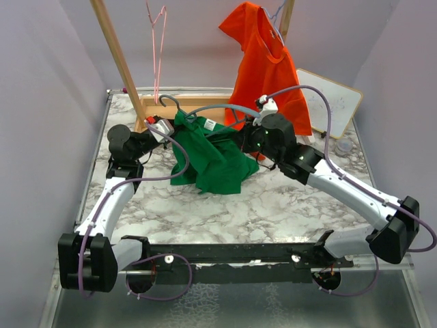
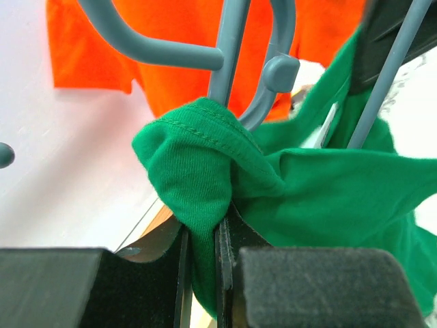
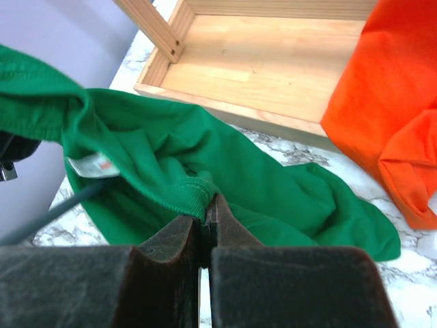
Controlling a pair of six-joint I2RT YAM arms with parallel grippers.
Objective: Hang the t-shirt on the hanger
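Observation:
A grey-blue hanger (image 1: 218,106) lies at the upper edge of the green t-shirt (image 1: 215,164), part of it inside the cloth. My left gripper is shut on a bunched green fold beside the hanger's hook and stem (image 2: 229,48). Right of it in the top view, my right gripper is shut on another fold of the green shirt (image 3: 259,191), which stretches from there toward the left. A white label (image 1: 209,124) shows on the shirt.
An orange shirt (image 1: 263,61) hangs on a post at the back right. A pink hanger (image 1: 156,55) hangs at back left beside a wooden post (image 1: 116,55). A wooden frame, whiteboard (image 1: 328,102) and small container (image 1: 345,145) surround the work. The front marble is clear.

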